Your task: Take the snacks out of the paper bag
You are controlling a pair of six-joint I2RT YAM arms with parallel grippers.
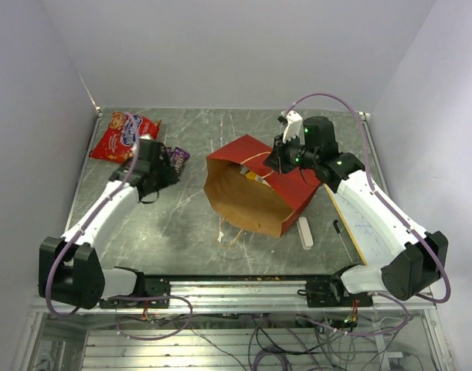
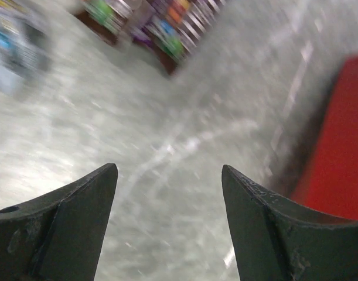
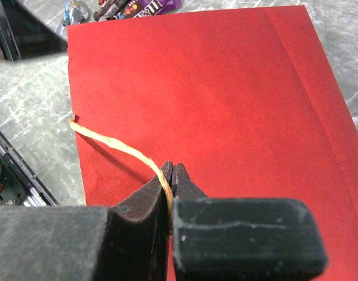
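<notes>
The red paper bag [image 1: 263, 151] lies on its side, its brown mouth facing the front. Inside, near the upper edge, a yellow and white item [image 1: 253, 176] shows partly. My right gripper is shut at the bag's top side, with the tan cord handle [image 3: 117, 144] running between its fingers. My left gripper is open and empty, over bare table left of the bag. Beyond it lie dark snack packs [image 2: 184, 26] and a silvery packet [image 2: 14, 50]; a big red snack bag [image 1: 112, 141] rests at the back left, partly behind the arm.
A whiteboard [image 1: 367, 224] with a yellow edge, a pale eraser-like block [image 1: 304, 233] and a dark pen [image 1: 342, 238] lie right of the bag. Between the snacks and the bag, the grey tabletop [image 1: 185, 224] is clear.
</notes>
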